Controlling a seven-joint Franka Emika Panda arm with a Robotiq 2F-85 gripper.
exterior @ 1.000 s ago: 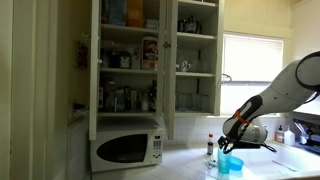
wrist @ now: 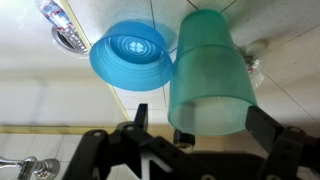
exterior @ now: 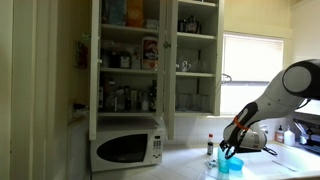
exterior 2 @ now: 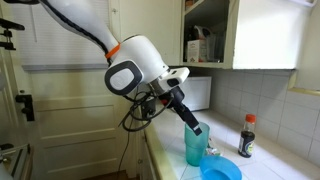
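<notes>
A teal cup (exterior 2: pixel 195 145) stands on the counter. In the wrist view the cup (wrist: pixel 210 72) shows its wide mouth toward the camera, between the two fingers of my gripper. Those fingers are spread wide, and a gap shows between the left one and the cup's rim; contact on the right side is unclear. Seen from the side, my gripper (exterior 2: pixel 182 112) is tilted down at the cup's upper part. Touching or nearly touching the cup is a blue bowl (wrist: pixel 130 58), also visible as a bowl (exterior 2: pixel 220 169) nearer the counter's front.
A dark bottle with a red cap (exterior 2: pixel 247 136) stands behind the cup. A small clear packet (wrist: pixel 256 62) is close beside the cup. A white microwave (exterior: pixel 126 150) sits farther along the counter, below open shelves (exterior: pixel 133 70). Counter between microwave and bottle looks mostly bare.
The arm's elbow has shifted to the left and the hand has tilted slightly in exterior view 1. The cup and bowl look about where they were.
</notes>
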